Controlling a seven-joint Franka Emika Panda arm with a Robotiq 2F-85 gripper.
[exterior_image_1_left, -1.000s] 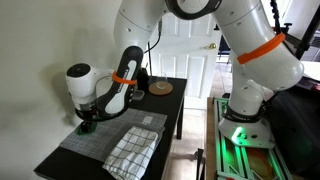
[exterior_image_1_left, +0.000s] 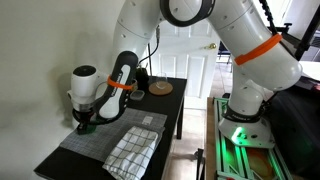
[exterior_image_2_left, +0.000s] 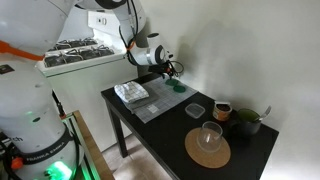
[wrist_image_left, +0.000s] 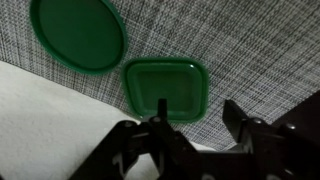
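In the wrist view a square green lid or shallow dish (wrist_image_left: 166, 88) with rounded corners lies on a grey woven mat (wrist_image_left: 255, 60). A round green one (wrist_image_left: 82, 32) lies close beside it at the upper left. My gripper has its fingers apart, over the near edge and right side of the square piece. Nothing appears clamped between them. Seen from the side, the gripper (exterior_image_1_left: 80, 119) points down, low over the far left part of the mat, partly hiding the green there. Whether the fingers touch the square piece cannot be told.
A white cloth (exterior_image_1_left: 131, 152) lies on the mat's near side. Farther along the dark table are a clear container (exterior_image_2_left: 195, 109), a glass (exterior_image_2_left: 211, 133) on a round brown mat (exterior_image_2_left: 204, 151), and a dark pot (exterior_image_2_left: 246, 123). The wall stands close behind the arm.
The wrist has turned and shifted slightly. More of the green now shows to the right of the gripper in exterior view 1. The cloth and table items have stayed put.
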